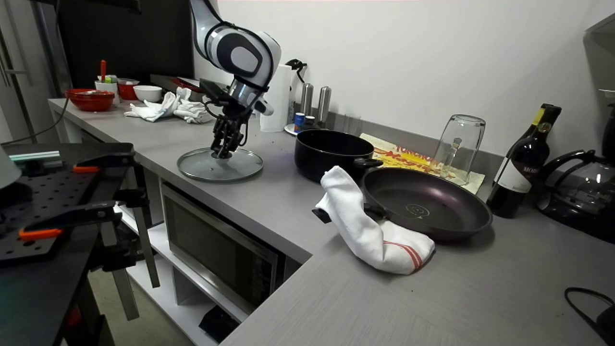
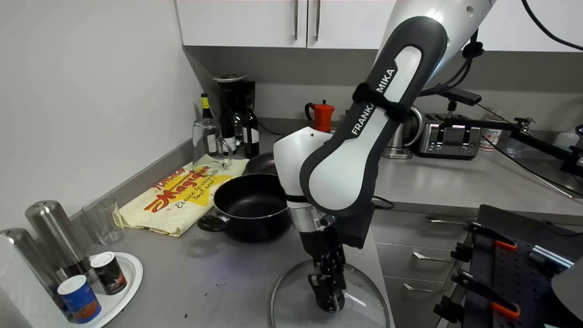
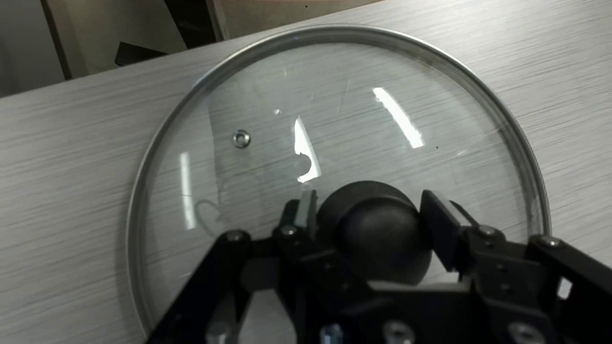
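Note:
A round glass lid [image 3: 258, 91] with a metal rim lies flat on the grey counter, close to its edge. Its black knob [image 3: 384, 241] points up. My gripper reaches down over the lid, with one finger on each side of the knob. The fingers are part open; both are at the knob or very near it. In exterior view 1 the gripper [image 1: 223, 149] hides most of the knob. From the second exterior view, the arm's fingers cover the knob above the lid [image 2: 363, 295].
A black pot [image 1: 328, 153] stands right of the lid in exterior view 1, with a frying pan [image 1: 429, 202] and a white towel [image 1: 375, 230] further along. Shakers and cups sit on a white plate [image 2: 134, 270] near the wall. Counter between lid and pot is clear.

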